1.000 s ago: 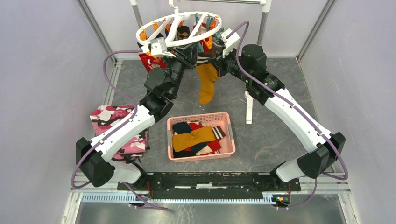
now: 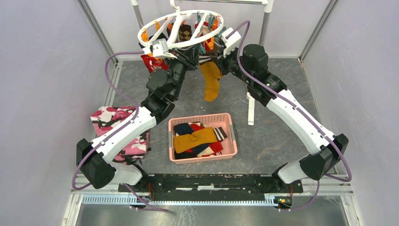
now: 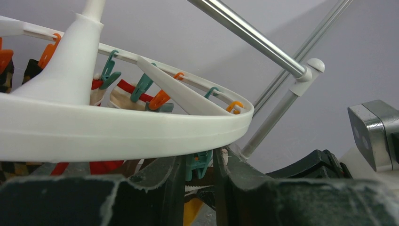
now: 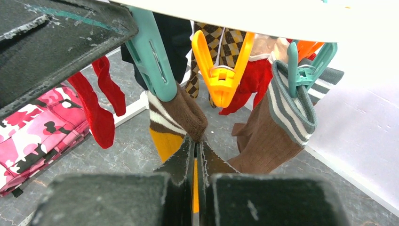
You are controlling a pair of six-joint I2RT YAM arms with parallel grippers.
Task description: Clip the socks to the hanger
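Note:
A mustard sock (image 2: 211, 82) with a striped brown cuff (image 4: 186, 113) hangs below the rim of the white ring hanger (image 3: 122, 134). My right gripper is shut on the lower edge of that cuff. Just above, the lower end of a teal clip (image 4: 162, 84) meets the cuff; whether it bites the fabric cannot be told. My left gripper has its fingers on either side of this clip, close against it. How firmly they press is not visible.
Other socks, such as a grey-striped brown one (image 4: 268, 136), hang from clips around the ring. A free orange clip (image 4: 222, 80) is close by. On the floor, a pink basket (image 2: 200, 159) holds more socks; camouflage cloth (image 2: 106, 120) lies left.
The mustard sock's foot has swung slightly right and up in the top view. Both arms look nearly still, with the right gripper shifted only a little.

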